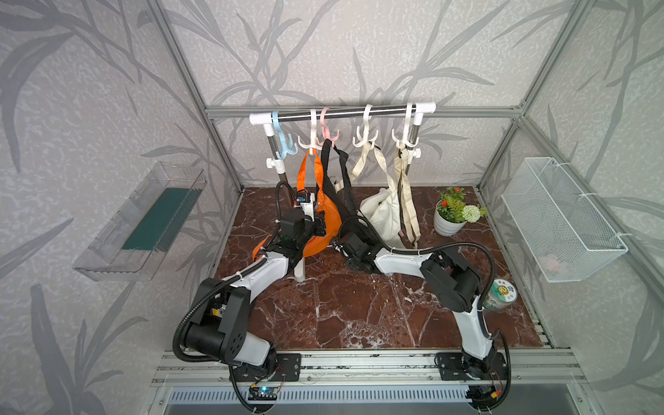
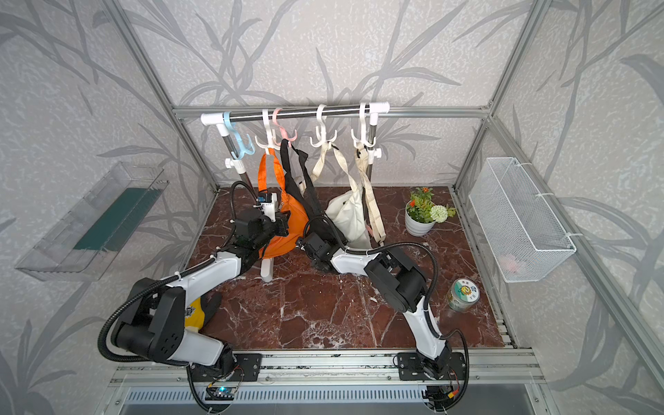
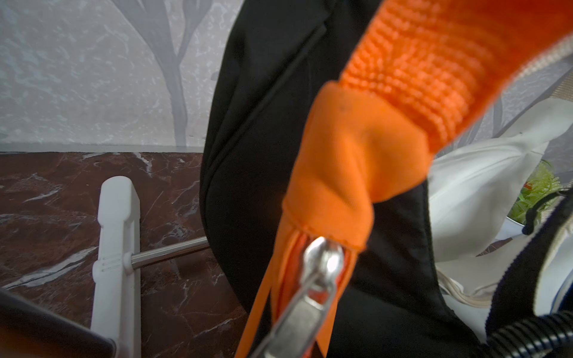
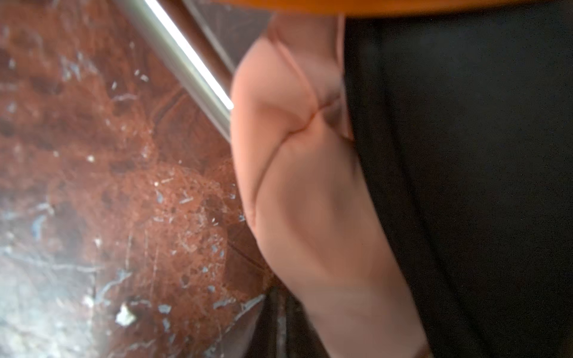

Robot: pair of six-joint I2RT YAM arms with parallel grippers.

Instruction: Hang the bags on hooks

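Note:
An orange bag (image 1: pixel 325 220) and black bag straps (image 1: pixel 328 162) hang from the rack beneath the middle hooks, white hook (image 1: pixel 311 135) and pink hook (image 1: pixel 325 128). My left gripper (image 1: pixel 314 221) is at the orange bag; in the left wrist view an orange strap end with zipper pull (image 3: pixel 322 262) fills the middle, fingertips not visible. My right gripper (image 1: pixel 339 245) is low beside the bags; in the right wrist view a pink fabric piece (image 4: pixel 298 179) lies along black fabric (image 4: pixel 465 179), with orange fabric above. Neither finger's state shows clearly.
Cream bags (image 1: pixel 387 214) hang to the right. A flower pot (image 1: pixel 448 222), a round tin (image 2: pixel 462 294) and wire basket (image 1: pixel 563 228) stand at the right, a clear tray (image 1: pixel 138 228) at the left. The front middle of the table is clear.

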